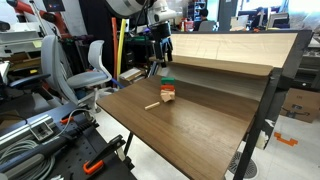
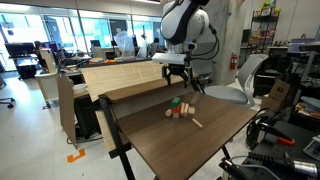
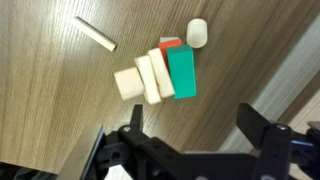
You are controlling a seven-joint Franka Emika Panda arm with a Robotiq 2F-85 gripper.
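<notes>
A small cluster of blocks stands on the brown table (image 1: pixel 195 120). In the wrist view, a green block (image 3: pixel 181 72) lies beside a red block (image 3: pixel 170 44), which is partly covered. Pale wooden blocks (image 3: pixel 155 76) sit close to the green one, with another light block (image 3: pixel 129 83) at their side. A pale rounded piece (image 3: pixel 197 33) stands apart. My gripper is open above the cluster, its dark fingers wide apart and nothing held between them. How the blocks rest on one another is partly hidden from above.
A thin pale stick (image 3: pixel 95 34) lies on the table away from the cluster. A raised wooden shelf (image 1: pixel 225 63) runs along the table's far side. Much of the nearer tabletop is clear. A grey chair (image 1: pixel 62 70) stands beyond the table's left end.
</notes>
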